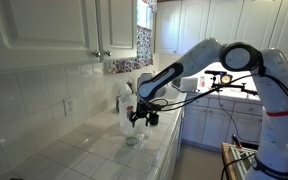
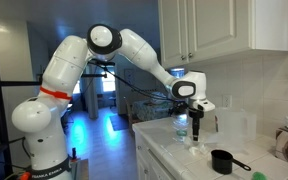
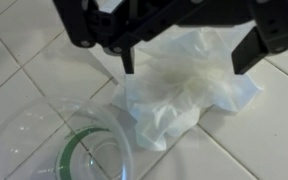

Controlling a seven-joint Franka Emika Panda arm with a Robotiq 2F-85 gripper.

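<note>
A crumpled white paper towel (image 3: 179, 85) lies on the tiled counter, between and beyond the fingers in the wrist view. My gripper is open above it, pointing down, with nothing held. Left of the towel is a clear plastic cup (image 3: 64, 140) with a green band. In exterior view 1 the cup (image 1: 133, 141) appears small on the counter, near the gripper (image 1: 142, 122). From the other side, in exterior view 2, the gripper (image 2: 199, 139) hangs low over the counter beside white paper (image 2: 198, 149).
A black pot (image 2: 224, 161) stands on the counter close to the gripper, with a green object (image 2: 258, 176) by it. Upper cabinets (image 1: 59, 30) overhang the counter. Bare tiles (image 1: 74, 155) stretch along the near part of the counter in exterior view 1.
</note>
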